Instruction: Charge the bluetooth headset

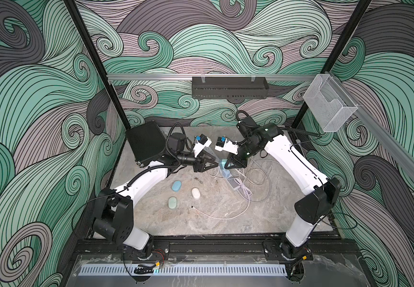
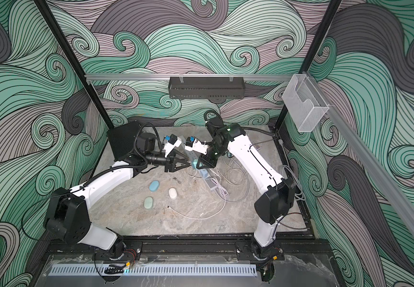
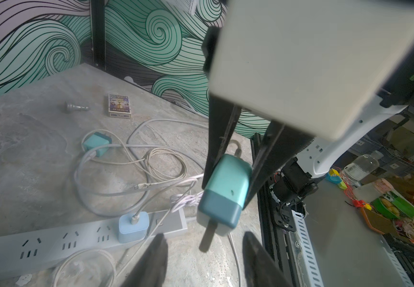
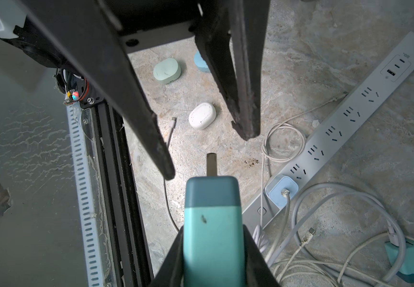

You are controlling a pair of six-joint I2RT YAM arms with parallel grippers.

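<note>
A teal charger block [image 4: 214, 224] with a flat prong is clamped in my right gripper. It hangs above the table, prong towards my left gripper, whose fingers stand apart and empty around free space. In the left wrist view a cord end shows at the charger's [image 3: 224, 189] back. Three small oval cases lie on the table: white [image 4: 202, 115], green [image 4: 167, 70] and blue [image 4: 201, 62]. A cable's plug end [image 4: 172, 123] lies near the white case. On the power strip [image 4: 329, 131] sits a light-blue charger [image 4: 281, 190] with a cord plugged into it.
A second teal charger [image 3: 96, 142] lies among coiled cables [image 3: 166, 165] behind the strip. Beyond them are a small card box [image 3: 119, 105] and a clear little object [image 3: 76, 107]. A black box [image 1: 145, 142] stands at the back left. The table's front left is mostly clear.
</note>
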